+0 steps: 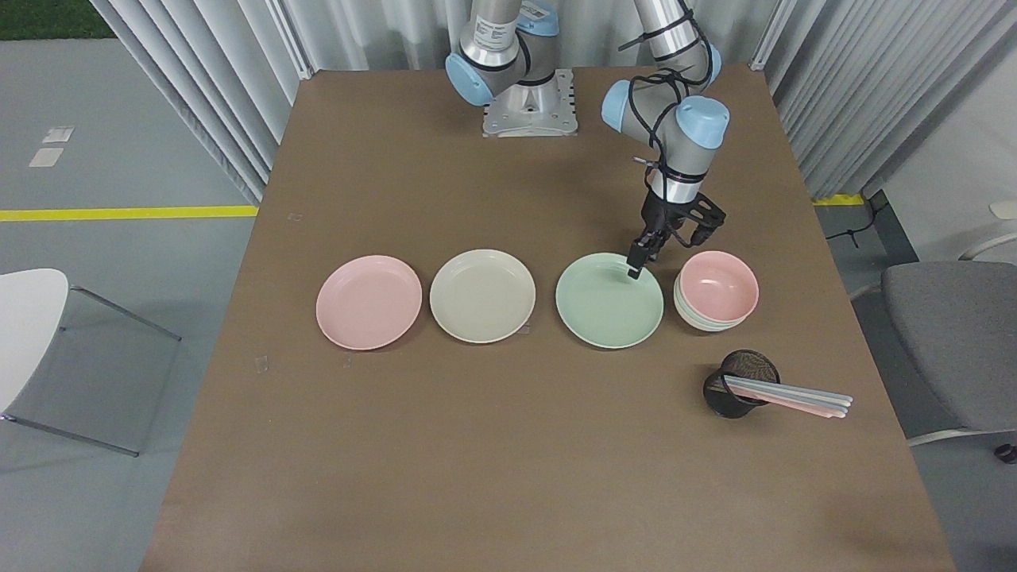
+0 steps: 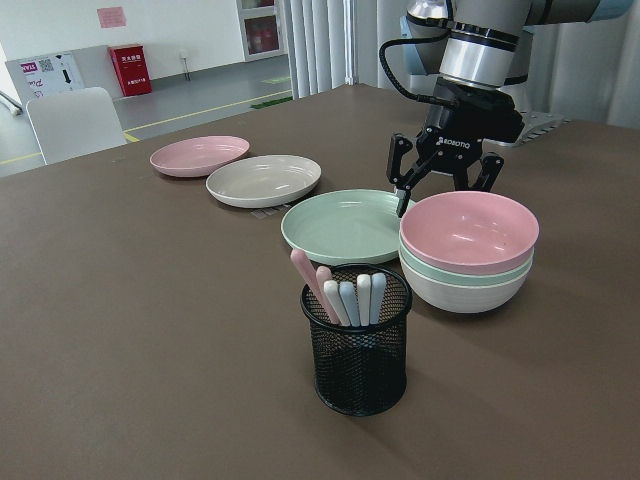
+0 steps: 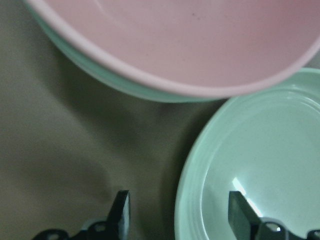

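Observation:
My gripper (image 1: 664,249) is open, its two fingers apart with the green plate's rim between them, low over the back right of the plate (image 1: 601,306), beside the bowl stack (image 1: 717,286), which has a pink bowl on top of green and white ones. In the wrist view the green plate (image 3: 265,155) fills the right, the pink bowl (image 3: 200,45) the top, with bare table between the fingertips and the bowls. A cream plate (image 1: 482,296) and a pink plate (image 1: 368,302) lie in a row to the left.
A black mesh cup (image 2: 360,360) with pale-handled utensils (image 1: 791,396) stands front right of the bowls. The table's front half (image 1: 505,457) and left side are clear. The robot's base (image 1: 529,119) is at the back.

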